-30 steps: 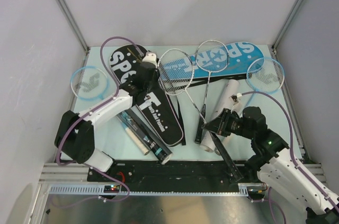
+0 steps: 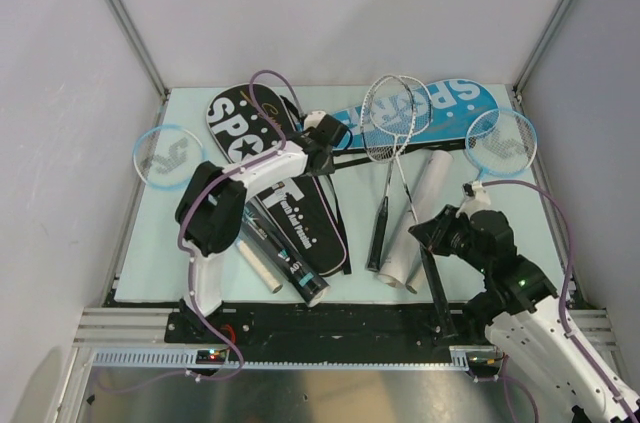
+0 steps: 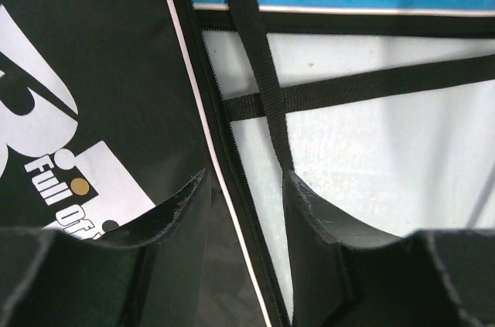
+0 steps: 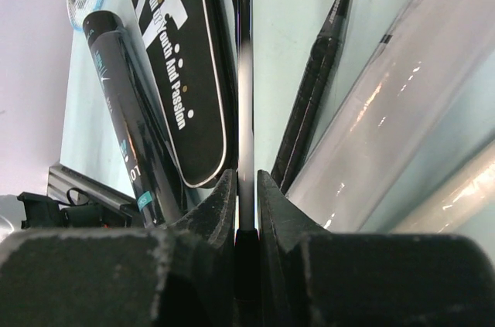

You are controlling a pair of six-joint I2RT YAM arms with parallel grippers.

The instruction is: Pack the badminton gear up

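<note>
A white-framed racket is held up by my right gripper, shut on its shaft [image 4: 246, 103]; its black handle [image 2: 437, 293] points toward the front edge. A second racket lies beside it, its dark handle [image 2: 379, 233] on the table. The black racket bag [image 2: 300, 213] lies diagonally at left, the blue bag [image 2: 458, 105] along the back. My left gripper is over the black bag's zipped edge, fingers apart. A black strap [image 3: 259, 56] runs down to its right fingertip; whether it touches cannot be told.
Blue-rimmed rackets lie at the far left [image 2: 168, 156] and far right [image 2: 500, 141]. A dark tube [image 2: 285, 258] and a pale tube [image 2: 259, 265] lie front left. Clear rolled tubes [image 2: 420, 213] lie right of centre. Bare table shows at front centre.
My left arm has swung right and down, to the black bag's right edge. The held racket has swung right with my right gripper, its head now overlapping the second racket's.
</note>
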